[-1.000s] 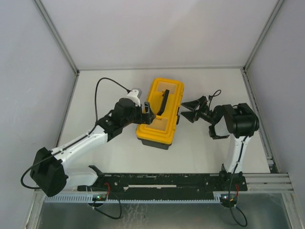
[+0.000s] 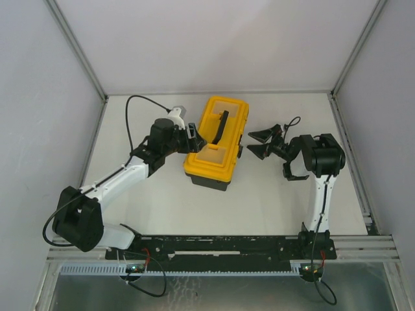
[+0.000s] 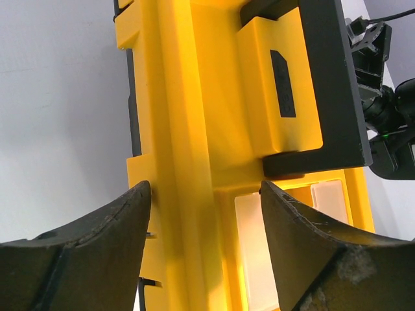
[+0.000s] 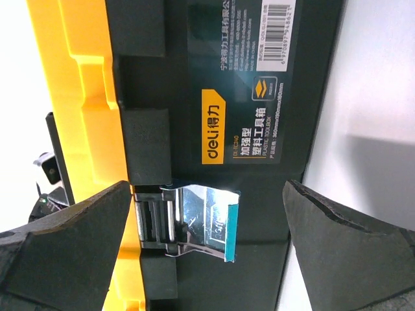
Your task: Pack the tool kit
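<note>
The toolbox [image 2: 213,170], with its yellow lid down on a dark base, stands slightly tilted in the middle of the table. Over the left edge of the lid [image 3: 185,129] my left gripper is spread, one finger along the outer side and the other above a clear panel. The lid's rim lies between those fingers. My right gripper is open beside the box's right side, clear of it in the top view. Between its fingers in the right wrist view appears a latch [image 4: 155,220] with a clear, teal-edged piece [image 4: 231,233].
A black carry handle [image 2: 221,127] is on the lid. Printed labels [image 4: 243,126] cover part of the box's dark side. The white table [image 2: 285,204] is bare around the box and between the arms.
My right gripper is now slightly farther from the box's side. My left gripper and the box shifted slightly left and toward the back, the gripper staying at the lid.
</note>
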